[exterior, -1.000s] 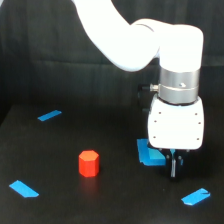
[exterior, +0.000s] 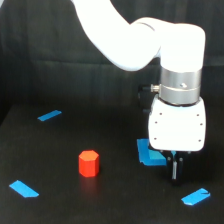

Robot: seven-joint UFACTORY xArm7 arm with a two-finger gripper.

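My gripper (exterior: 174, 178) hangs below the white arm on the right side of the camera view, its dark fingers pointing down. A flat blue piece (exterior: 146, 152) shows just left of and partly behind the fingers; the rest of it is hidden by the gripper. Whether the fingers touch it I cannot tell. They are dark against a dark surface, so their gap is hard to make out. A red-orange hexagonal block (exterior: 89, 163) stands apart on the left, well clear of the gripper.
Blue tape strips lie on the black surface at the far left (exterior: 49, 115), front left (exterior: 23, 188) and front right (exterior: 196, 197). Dark curtain-like cloth (exterior: 60, 50) forms the back. Free room lies between the red block and the gripper.
My gripper sits very slightly lower and to the right, its fingers looking closer together. The red block and the tape strips have not moved.
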